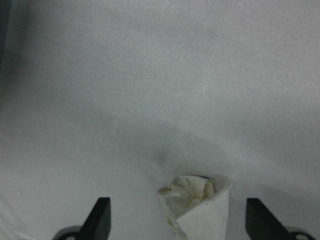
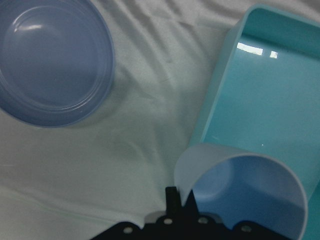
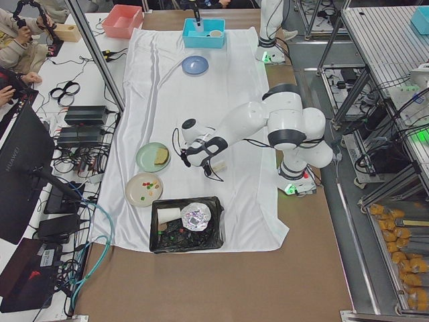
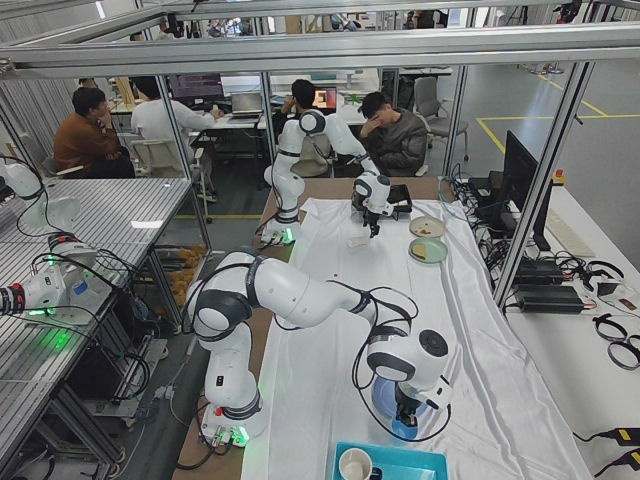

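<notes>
In the left wrist view my left gripper stands open, with a crumpled white paper wrapper [image 1: 202, 217] between and below its fingers. In the right wrist view my right gripper is shut on the wall of a light blue cup [image 2: 220, 157], held at the edge of a teal bin [image 2: 260, 90]. A blue plate [image 2: 52, 60] lies beside the bin. In the camera left view a green plate [image 3: 144, 151] with a yellow piece and a cream plate [image 3: 134, 194] with small coloured pieces lie near my left arm.
A black tray [image 3: 157, 245] with a foil-covered round item and a white roll stands at one end of the white cloth. A pink bin [image 3: 123, 20] sits on the side table. The middle of the cloth is mostly clear.
</notes>
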